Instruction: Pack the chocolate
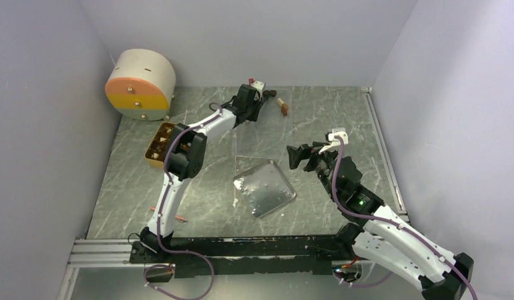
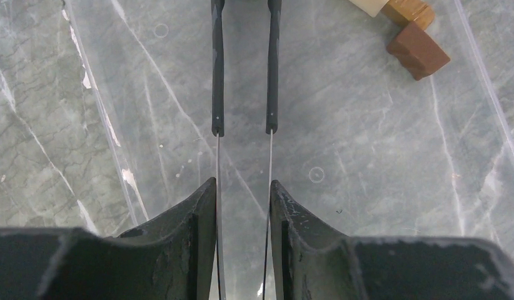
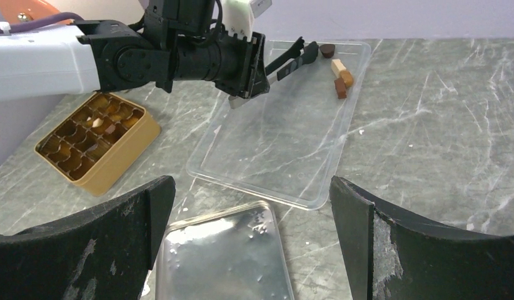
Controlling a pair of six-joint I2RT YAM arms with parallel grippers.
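Note:
In the back of the clear tray [image 3: 261, 169] are several chocolates: a dark piece [image 3: 327, 50], a cream piece [image 3: 338, 66], a caramel piece [image 2: 409, 11] and a brown cube [image 2: 417, 51]. My left gripper [image 1: 264, 95] reaches to the back of that tray, holding a pair of black-tipped tongs, their tips by the dark pieces. At left stands a gold box [image 3: 98, 165] with compartments, a few filled. My right gripper [image 1: 299, 156] hangs open over the right side of the table, nothing between its fingers.
A steel tray [image 1: 264, 187] lies at front centre. A striped drawer cabinet [image 1: 137, 87] stands at back left. A thin copper-coloured object [image 1: 179, 218] lies at front left. The right part of the table [image 1: 329, 112] is clear.

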